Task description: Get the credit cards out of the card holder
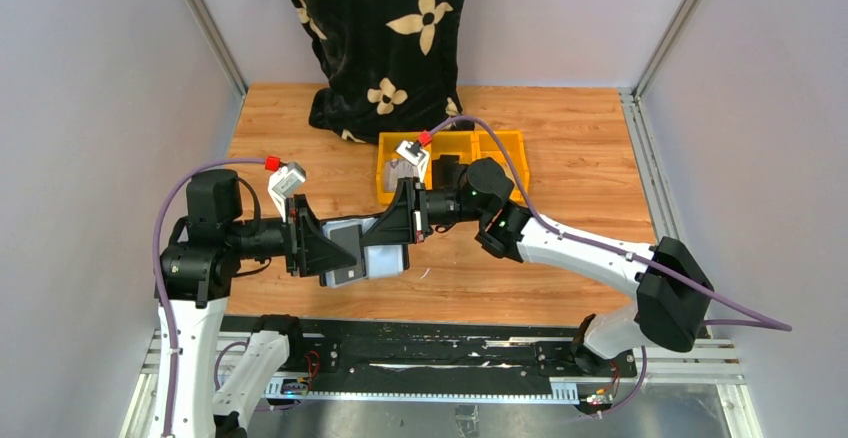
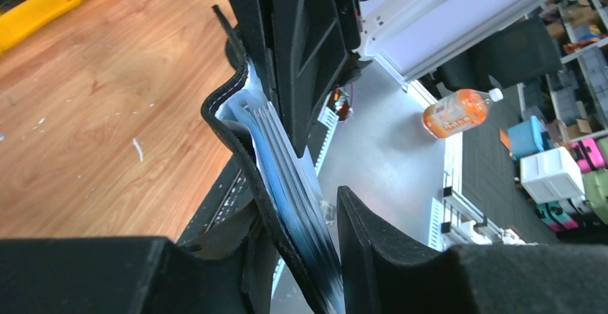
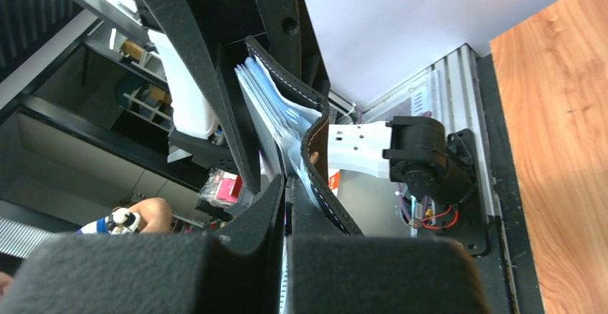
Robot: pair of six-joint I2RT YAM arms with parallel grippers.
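Observation:
The card holder [image 1: 386, 261], black-edged with clear bluish sleeves, is held above the table between my two grippers. My left gripper is shut on it, its fingers on either side of the black cover [image 2: 247, 145] and the stacked sleeves [image 2: 297, 196]. A grey card [image 1: 346, 235] shows flat on the holder's upper face in the top view. My right gripper comes from the opposite side, its tips together at the sleeve edges [image 3: 262, 88]. Whether a thin card or sleeve lies between those tips cannot be told.
A yellow divided tray [image 1: 528, 166] with items inside stands at the back, behind the right gripper. Dark flowered cloth [image 1: 380, 48] hangs behind it. A small white scrap [image 1: 426, 273] lies on the wooden table, whose right side is clear.

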